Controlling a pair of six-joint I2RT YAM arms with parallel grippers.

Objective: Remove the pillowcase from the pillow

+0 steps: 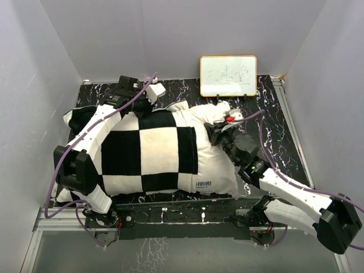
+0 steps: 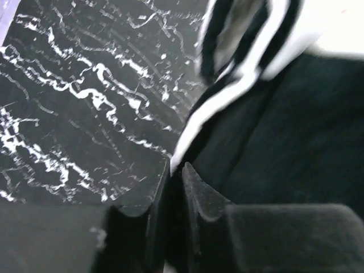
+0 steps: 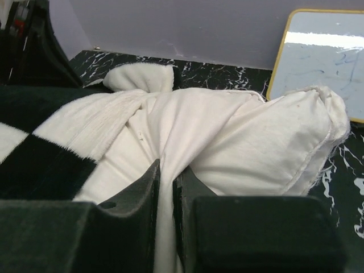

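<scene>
The pillow in its black-and-white checkered case (image 1: 159, 151) fills most of the table, its plain cream end (image 1: 210, 165) at the right. My left gripper (image 1: 145, 108) is at the upper edge of the checkered cloth; in the left wrist view its fingers are shut on the dark, white-edged fabric (image 2: 284, 131). My right gripper (image 1: 217, 128) grips the cream end near its upper corner; in the right wrist view a folded ridge of cream fabric (image 3: 187, 131) runs between its shut fingers. Where pillow and case separate is unclear.
A whiteboard (image 1: 228, 74) stands at the back right. Bare dark marble table (image 1: 273, 148) shows to the right of the pillow. Grey walls enclose the sides and back.
</scene>
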